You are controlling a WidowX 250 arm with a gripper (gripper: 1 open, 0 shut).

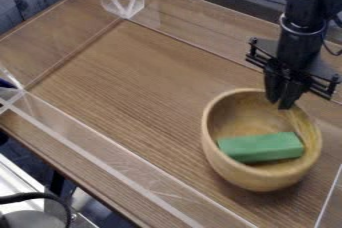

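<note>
My dark gripper [281, 97] reaches down from the upper right to the back rim of a round wooden bowl [225, 118]. Its fingers look shut, and I see nothing held between them. A green block [261, 146] lies inside the bowl toward the front, roughly crosswise.
The wooden tabletop [127, 82] is mostly clear to the left of the bowl. A small white wire-like shape [123, 0] sits at the back left. Black cables lie at the lower left, beyond the table's edge.
</note>
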